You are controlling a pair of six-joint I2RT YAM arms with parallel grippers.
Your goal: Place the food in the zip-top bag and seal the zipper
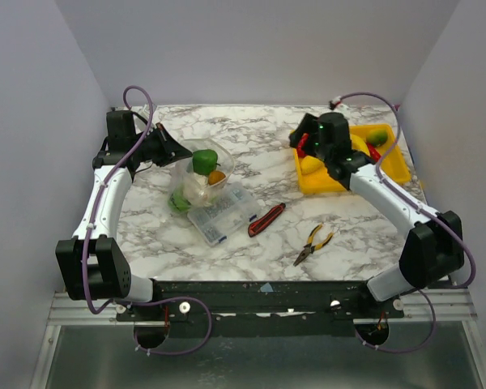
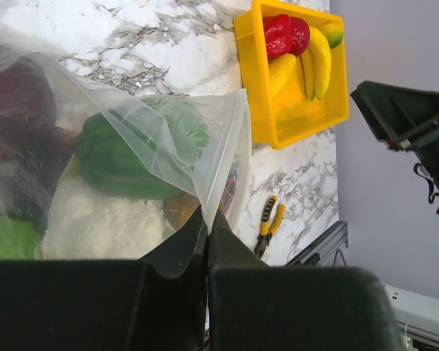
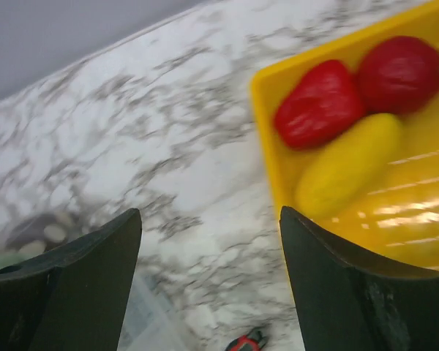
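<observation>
The clear zip bag [image 1: 196,190] on the left holds a green pepper [image 1: 205,161], an orange item [image 1: 216,177], pale cauliflower [image 2: 99,227] and greens. My left gripper [image 1: 184,151] is shut on the bag's top edge [image 2: 216,161]. On the right, my right gripper is open above the left side of the yellow bin [image 1: 324,184], with nothing between its fingers. The bin holds red items [image 3: 318,110], a yellow oblong [image 3: 347,164], a banana [image 2: 318,66] and a green fruit [image 1: 377,137].
A plastic organizer case [image 1: 223,217] lies before the bag, beside a red tool [image 1: 266,219]. Yellow pliers [image 1: 314,247] lie at the front right. The marble surface between bag and bin is clear at the back.
</observation>
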